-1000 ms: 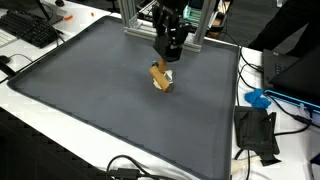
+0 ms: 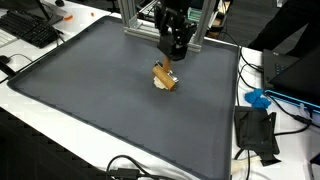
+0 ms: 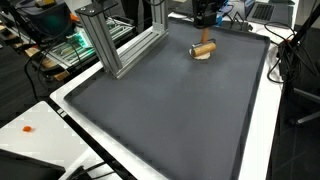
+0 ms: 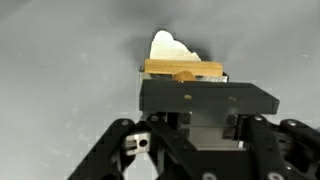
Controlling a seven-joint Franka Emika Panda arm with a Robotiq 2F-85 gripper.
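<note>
A wooden cylinder [image 2: 164, 77] hangs tilted below my gripper [image 2: 170, 52], with a thin orange stem rising from it toward the fingers. The fingers are shut on this stem, though the dark gripper body hides the contact. In exterior view 2 the cylinder [image 3: 203, 48] hangs near the mat's far edge. The wrist view shows the cylinder as a wooden bar [image 4: 205, 68] across the front of the gripper. A flat white piece [image 4: 169, 46] lies beneath and beyond it, partly covered; whether they touch, I cannot tell.
A grey mat [image 2: 100, 95] covers the table, with wide free room in front and to the left. A silver-grey metal frame [image 3: 128, 50] stands at the mat's back left in exterior view 2. Black items [image 2: 257, 135] and a blue object [image 2: 257, 98] lie off the right edge.
The wooden cylinder has turned and shifted slightly right in exterior view 1. White showed mostly at its right before and now shows at its lower left. The gripper has shifted a little.
</note>
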